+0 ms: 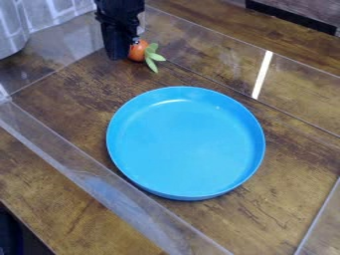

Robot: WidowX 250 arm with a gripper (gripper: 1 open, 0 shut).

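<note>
My black gripper reaches down from the top edge, just left of an orange carrot with green leaves, partly covering it; whether its fingers are open or shut is hard to tell. A round blue plate lies in the middle of the wooden surface, below and to the right of the carrot.
A white crumpled object sits at the top left. Clear transparent edges run along the left and right of the wooden surface. A dark wooden ledge is at the top right.
</note>
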